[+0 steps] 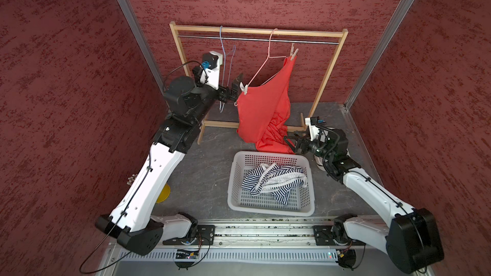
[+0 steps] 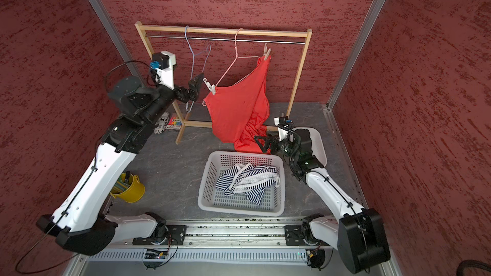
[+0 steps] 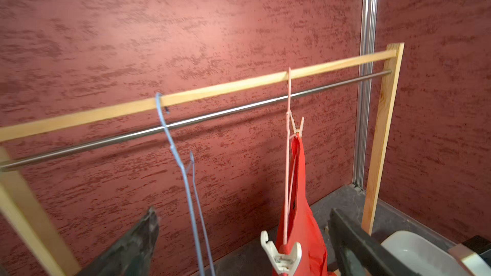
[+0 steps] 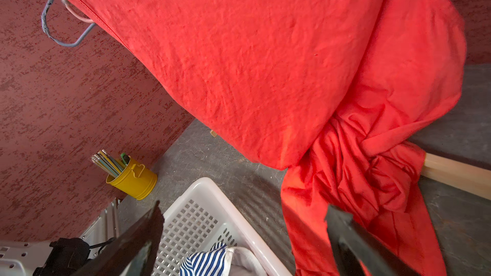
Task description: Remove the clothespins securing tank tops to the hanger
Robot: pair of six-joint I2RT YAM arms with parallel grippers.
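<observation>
A red tank top (image 1: 263,112) hangs on a pink hanger (image 3: 286,173), its lower part bunched near the floor. A white clothespin (image 3: 281,255) is at the hanger's left shoulder, and a pale wooden clothespin (image 2: 266,52) at the right one. My left gripper stands open just left of the white clothespin, with nothing held between its fingers. My right gripper is open low at the right, in front of the red cloth and above the basket's back edge.
A wooden rack (image 1: 307,33) also holds a blue hanger (image 3: 179,158). A white basket (image 2: 204,194) with striped clothes stands in front. A yellow pail (image 2: 130,191) is at the left, a white tray (image 2: 317,145) at the right.
</observation>
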